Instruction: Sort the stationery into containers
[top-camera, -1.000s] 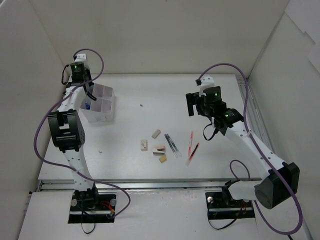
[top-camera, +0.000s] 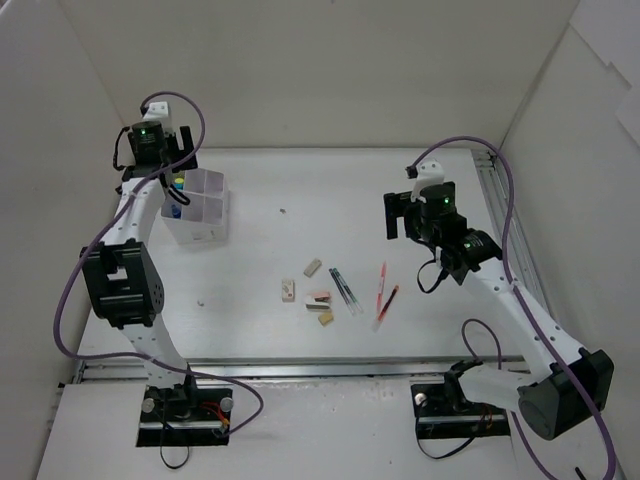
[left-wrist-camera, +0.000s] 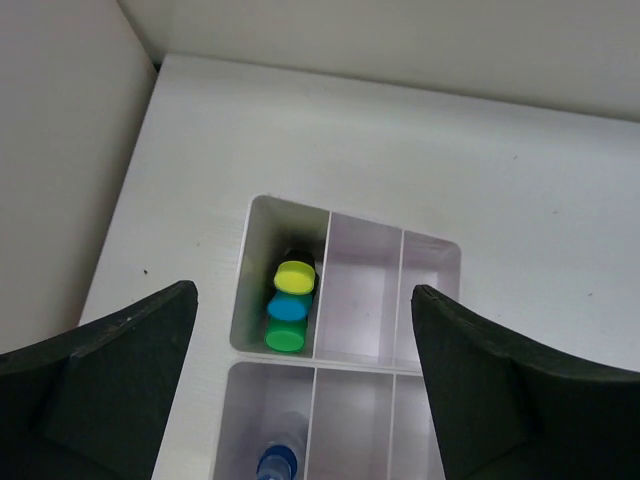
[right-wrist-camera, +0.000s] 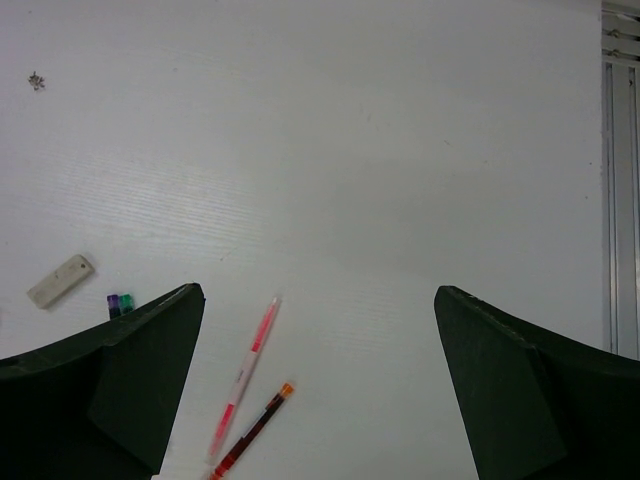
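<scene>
A divided white organizer (top-camera: 205, 222) stands at the left of the table, my left gripper (top-camera: 175, 150) above it, fingers apart and nothing between them. In the left wrist view its back-left compartment holds yellow (left-wrist-camera: 294, 277), blue (left-wrist-camera: 290, 304) and green (left-wrist-camera: 285, 334) capped items; a blue item (left-wrist-camera: 277, 462) sits in the front-left one. My right gripper (top-camera: 393, 215) hangs open over the right side. Below lie an orange-capped pen (right-wrist-camera: 255, 430), a pink pen (right-wrist-camera: 247, 365), several slim pens (top-camera: 342, 290), small blocks (top-camera: 288, 289) and a yellow piece (top-camera: 325, 318).
The back middle of the table is largely bare. Walls (top-camera: 350, 70) bound the back and sides, and a metal rail (right-wrist-camera: 620, 200) runs along the right edge.
My left gripper has risen from the organizer and its arm has shifted. The right arm has moved slightly right and toward the front. The items on the table are unchanged.
</scene>
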